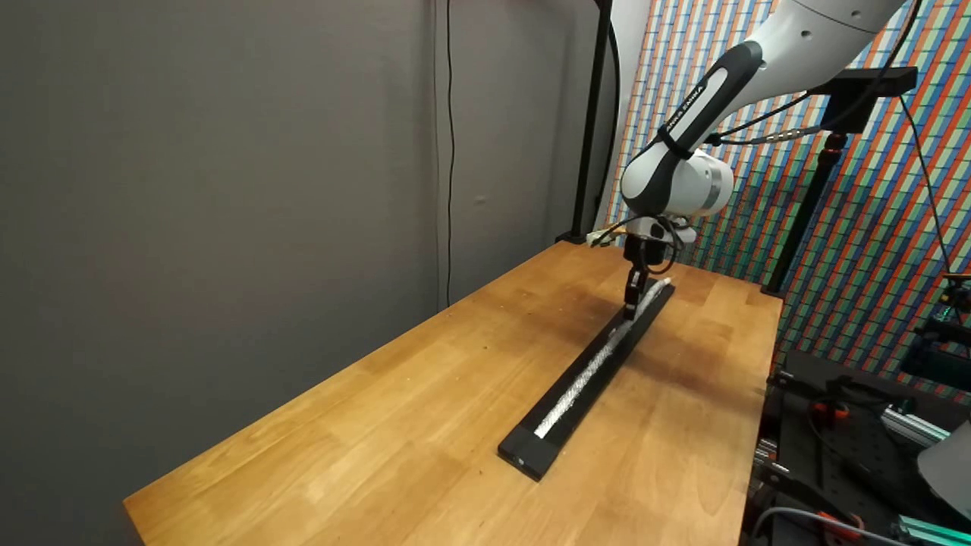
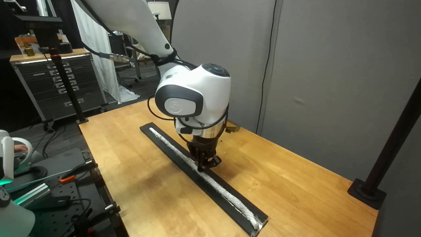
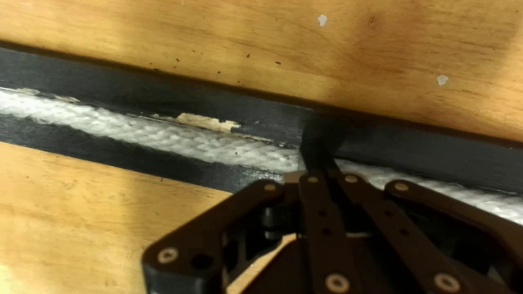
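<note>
A long black board (image 1: 521,450) lies flat on the wooden table. White braided rope (image 2: 224,192) runs lengthwise along the board's middle, seemingly set in a groove. My gripper points down over the rope, its dark fingers (image 3: 319,142) together. In the second exterior view the gripper (image 2: 200,169) reaches down to the board at about the middle of its length. Nothing shows between the fingertips, and the wrist view leaves unclear whether they touch the rope. Beside the rope (image 3: 198,144), a pale chipped patch (image 3: 203,121) marks the groove's edge.
Around the board the wooden table (image 1: 364,437) is mostly clear. Past its far edge rises a grey partition (image 2: 339,94). A black post (image 2: 373,173) stands at the right of the second exterior view. A cluttered black cart (image 2: 59,197) sits beside the table.
</note>
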